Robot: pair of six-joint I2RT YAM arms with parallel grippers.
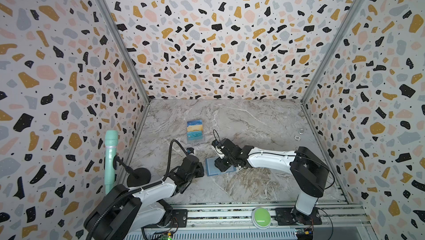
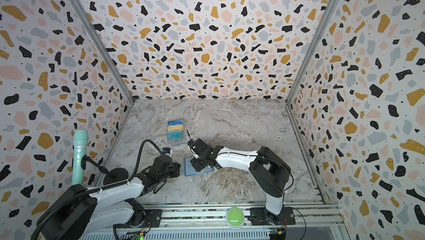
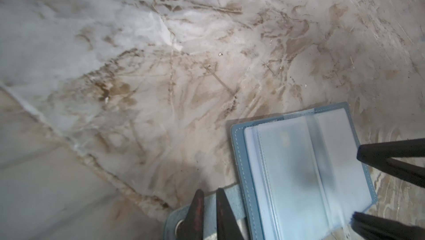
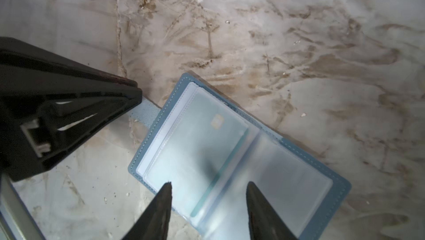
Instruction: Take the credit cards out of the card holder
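The blue card holder (image 3: 292,169) lies open on the table, with clear sleeve pages showing. A teal strip (image 4: 217,182) shows between the pages in the right wrist view; I cannot tell whether it is a card. A snap strap (image 3: 228,195) sticks out from the holder's left side. My left gripper is by this strap, its fingers a narrow gap apart, with nothing visibly gripped. Over the holder's page, my right gripper stands open and empty, its fingers (image 4: 160,209) apart. In the top views the right arm covers part of the holder.
Behind the holder is a clear tray (image 1: 194,140) holding blue, yellow and teal cards (image 1: 194,128). A mint-green microphone-like object (image 1: 111,160) on a black stand is at the left. Small round metal items (image 1: 297,137) lie far right. The back middle of the table is bare.
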